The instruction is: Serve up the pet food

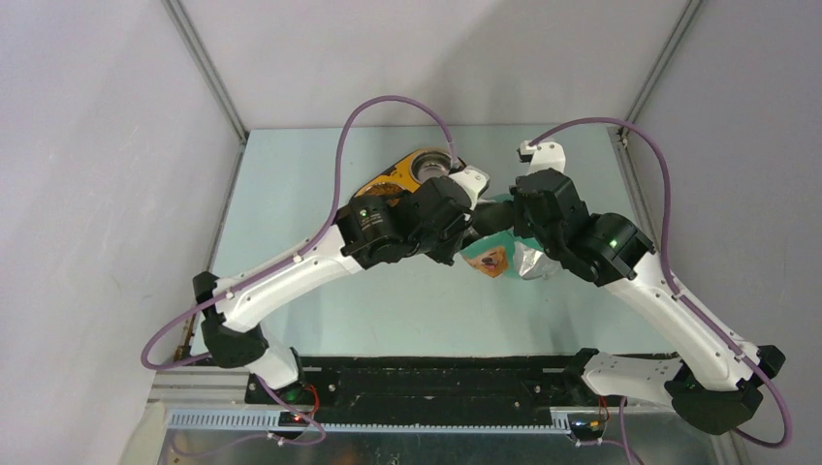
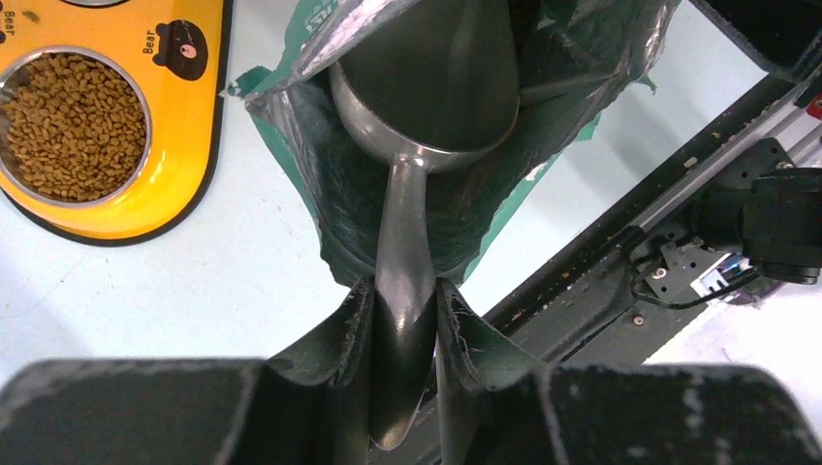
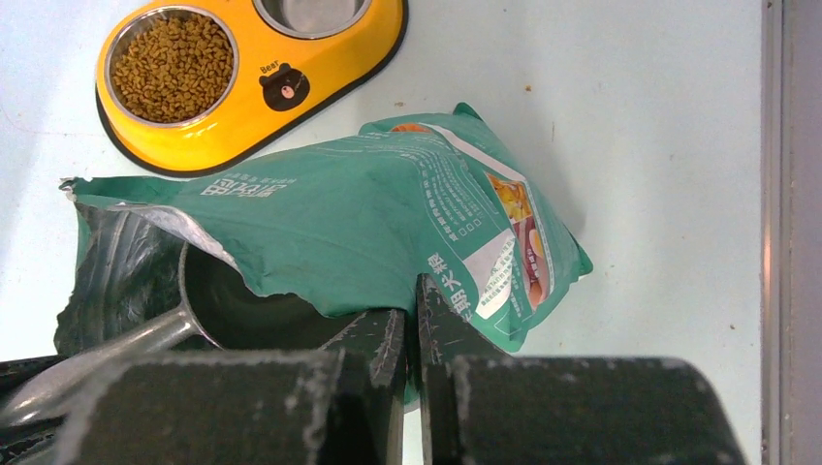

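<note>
The dark metal scoop (image 2: 407,242) has its head inside the open green food bag (image 3: 320,203), whose inside is dark foil. My left gripper is shut on the scoop's handle, and the head's contents are not clear. My right gripper is shut on the bag's green upper edge, holding it over the scoop. The yellow double bowl stand (image 2: 184,107) lies beside the bag; one bowl holds kibble (image 2: 73,126), the other bare steel bowl (image 3: 310,12) shows no food where visible.
The white table (image 1: 291,213) is clear at the left and front. Walls and metal rails (image 3: 774,232) border it. Both arms are close together over the bag, hiding much of it in the top view.
</note>
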